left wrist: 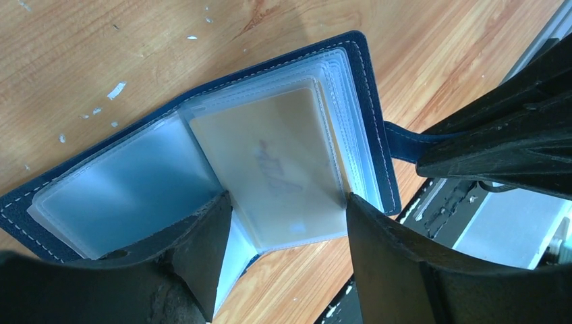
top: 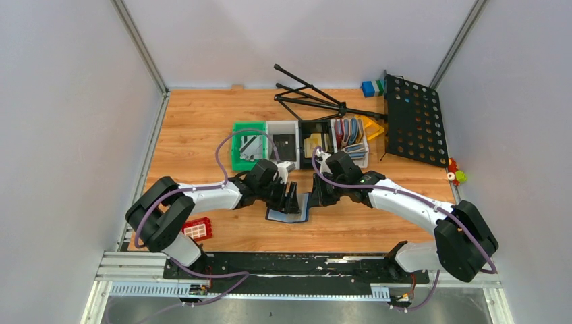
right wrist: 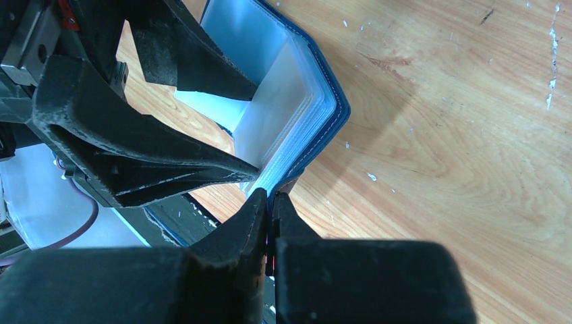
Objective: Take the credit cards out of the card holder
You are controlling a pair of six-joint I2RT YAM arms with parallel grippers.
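The open card holder [left wrist: 138, 175] lies on the wood table, navy outside with clear sleeves; a pale card [left wrist: 270, 162] shows inside a sleeve on its right half. My left gripper is part open over that card, its fingertips at the card's two long sides. My right gripper is shut on the edge of the holder, where a dark blue strap shows in the left wrist view.
Behind the holder stand a green bin [top: 241, 155], white bins and a black bin. A folded black stand [top: 415, 121] lies back right; a red object [top: 197, 229] sits front left.
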